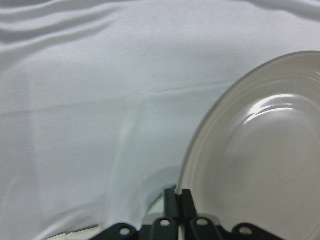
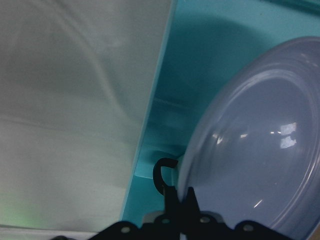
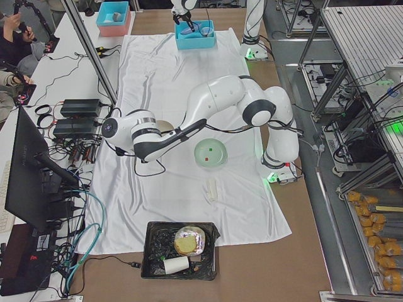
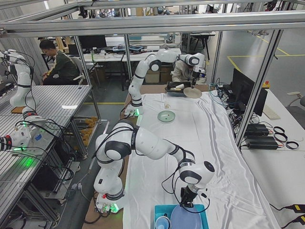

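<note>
A beige plate (image 1: pixel 255 150) is held at its rim by my left gripper, shut on it, above the white cloth; in the camera right view this plate (image 4: pixel 192 93) hangs near the black tray. A green plate (image 3: pixel 210 153) lies on the cloth, partly hidden in the left wrist view. My right gripper is shut on the rim of a blue plate (image 2: pixel 250 155), over or in a teal bin (image 2: pixel 210 60) at the cloth's other end. A cup with a dark handle (image 2: pixel 158 175) sits in the bin, mostly covered by the plate.
The black tray (image 3: pixel 148 251) at the near end holds a round item and a white roll. A pale strip (image 3: pixel 211 190) lies beside the green plate. Monitors and cables line one side. The middle of the cloth is largely clear.
</note>
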